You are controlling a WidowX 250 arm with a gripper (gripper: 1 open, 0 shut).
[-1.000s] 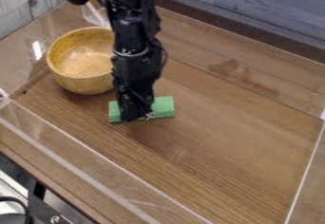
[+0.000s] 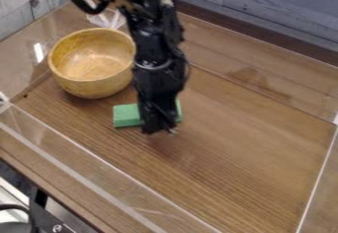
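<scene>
My gripper (image 2: 160, 124) hangs down at the centre of the camera view, blurred, just over and in front of a green block (image 2: 128, 115) lying on the wooden table. The gripper covers part of the block; whether anything is between its fingers is hard to tell.
A tan bowl (image 2: 86, 64) sits behind and left of the block. A small clear plastic item (image 2: 110, 16) lies at the back left. The table's right half is bare, bordered by walls at the back and right.
The gripper has shifted a little to the right since a second ago and now covers more of the green block's right part.
</scene>
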